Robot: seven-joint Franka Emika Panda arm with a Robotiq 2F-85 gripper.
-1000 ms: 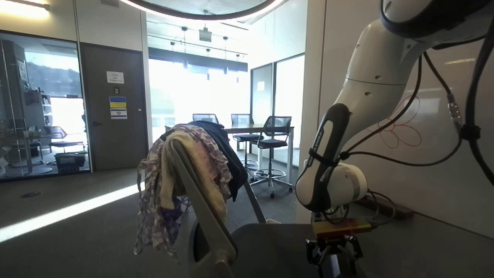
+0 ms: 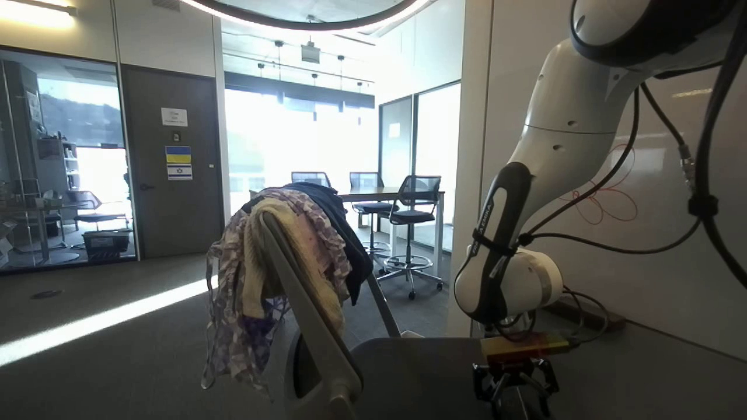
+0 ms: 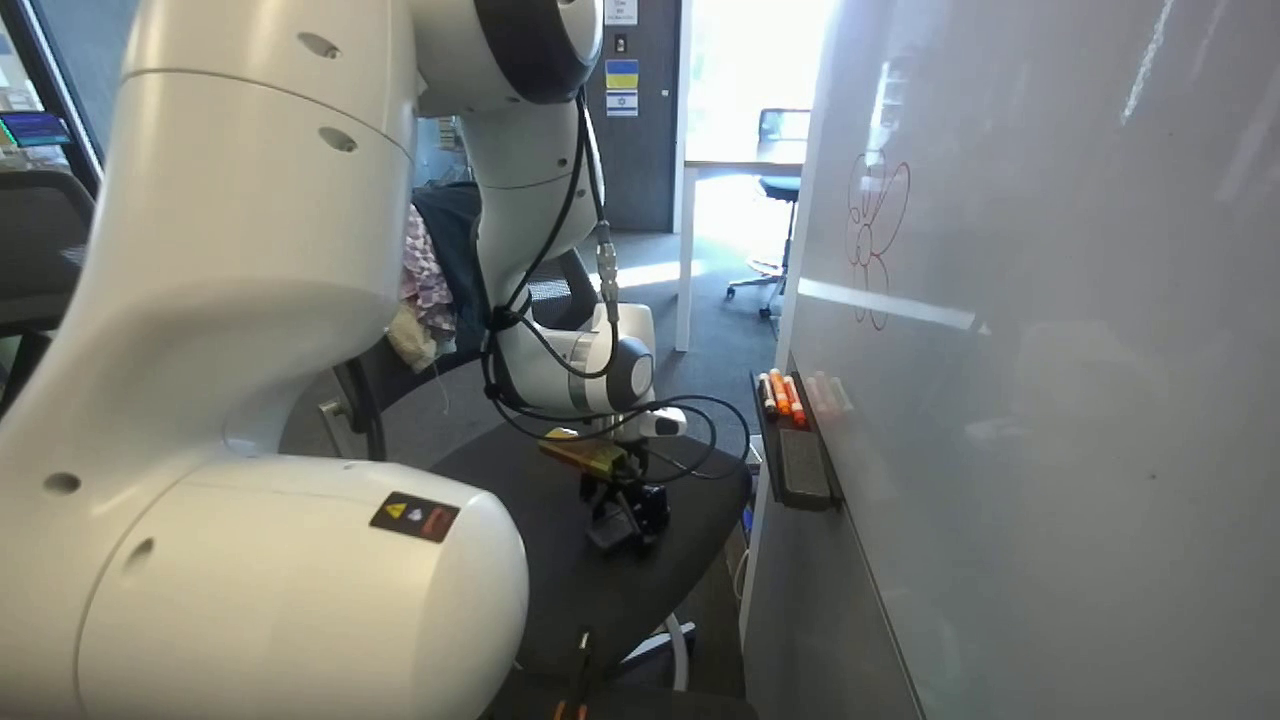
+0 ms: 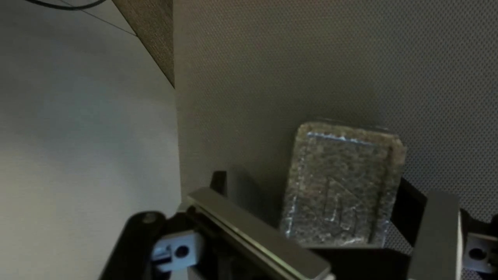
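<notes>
A grey-brown block (image 4: 343,186) with a felt-like, speckled top and rounded corners lies on the dark mesh seat (image 4: 280,56) in the wrist view. My gripper is open, its finger pads (image 4: 261,233) on either side of the block's near end. Clear space shows on the right; the left pad partly covers the block's lower edge, and whether it touches is unclear. In exterior view 2 the gripper (image 3: 624,510) hangs low over the chair seat (image 3: 672,570). In exterior view 1 the gripper (image 2: 516,388) is near the bottom edge, its fingertips hard to make out.
A whiteboard (image 3: 1056,360) rises along the right, with a tray (image 3: 780,462) holding several markers (image 3: 786,396). Clothes (image 2: 301,245) hang over the chair back (image 2: 301,294). Loose cables (image 3: 720,438) loop beside the wrist. Bare seat lies around the block.
In exterior view 1 my gripper and forearm have shifted slightly right and a little lower. The chair and clothes show no clear change.
</notes>
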